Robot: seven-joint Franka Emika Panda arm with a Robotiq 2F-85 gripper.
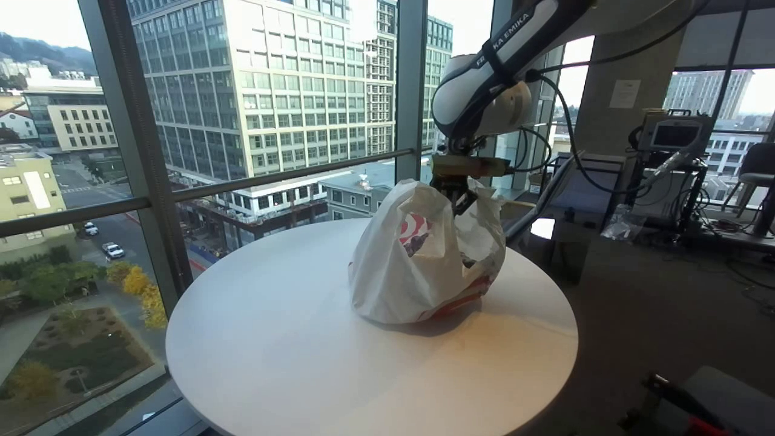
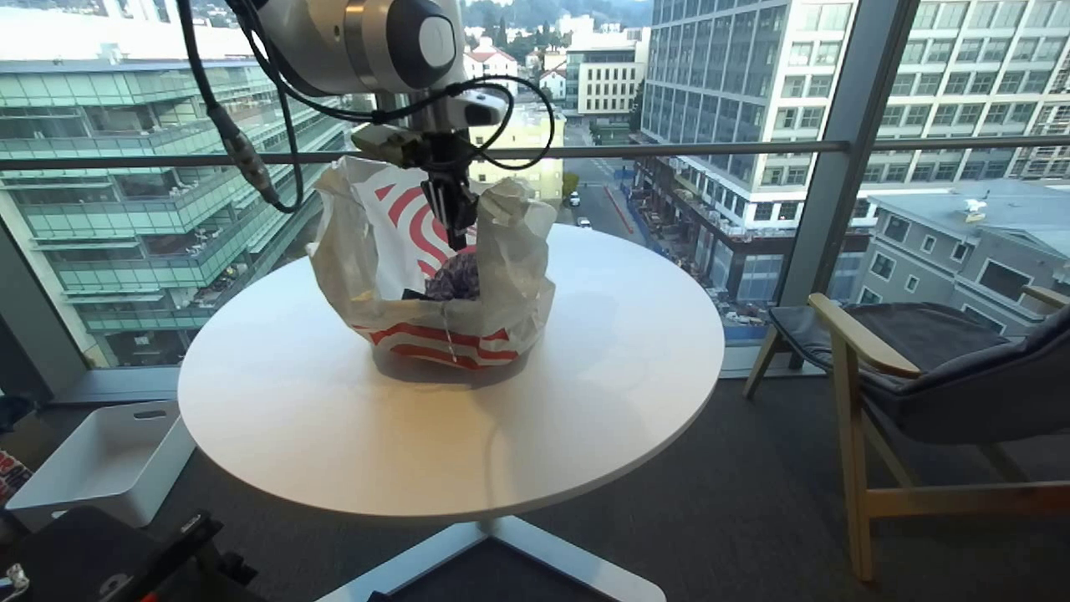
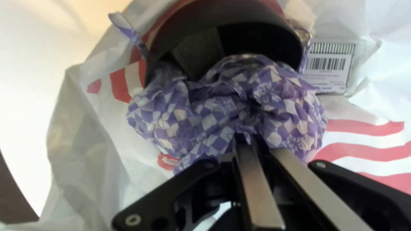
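Observation:
A white plastic bag with red stripes (image 2: 431,343) stands on the round table, its mouth open. My gripper (image 2: 459,239) points down into that mouth. In the wrist view, crumpled purple-and-white checked cloth (image 3: 215,115) is pinched at the tips of my gripper, which is shut on it. The same purple cloth (image 2: 456,276) shows right under the fingers, inside the bag. Against the cloth's far side lies a dark round, hollow object (image 3: 231,15). A clear pack with a barcode label (image 3: 329,67) lies beside it.
Around the bag, the white table (image 1: 290,349) is bare. Large windows stand behind it. A wooden-armed chair (image 2: 883,351) is off to the right, and a white bin (image 2: 110,461) sits on the floor at left.

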